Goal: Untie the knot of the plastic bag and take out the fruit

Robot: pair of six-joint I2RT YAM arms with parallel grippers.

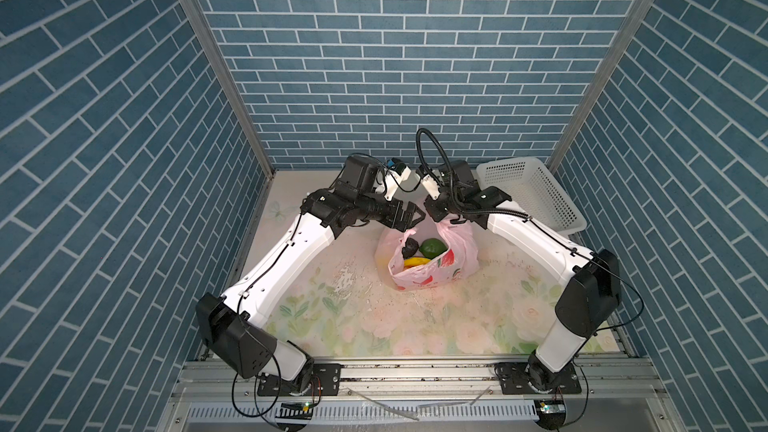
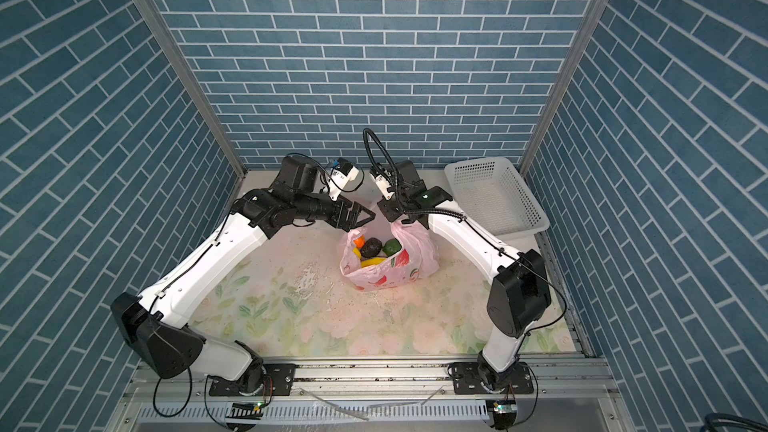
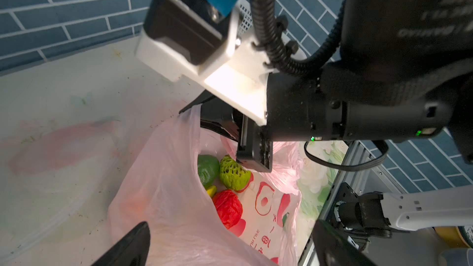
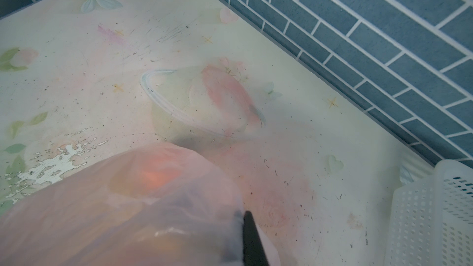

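Observation:
The pink plastic bag (image 1: pixel 436 276) stands mid-table with its mouth open. Inside lie a dark fruit (image 1: pixel 409 248), a green fruit (image 1: pixel 433 249), a yellow banana (image 1: pixel 416 261) and an orange fruit (image 2: pixel 359 242); the left wrist view also shows a red fruit (image 3: pixel 228 208) and a yellow-green fruit (image 3: pixel 234 173). My left gripper is open over the bag's upper left side, its fingers wide apart, with bag film below and between them. At the far right rim, my right gripper (image 1: pixel 436 208) is shut, and thin film is drawn up to its fingers (image 4: pixel 253 241).
A white perforated basket (image 1: pixel 532 192) occupies the back right corner, behind the right arm. Both wrists are close together above the bag. Bare tabletop (image 1: pixel 320 312) lies to the left and front.

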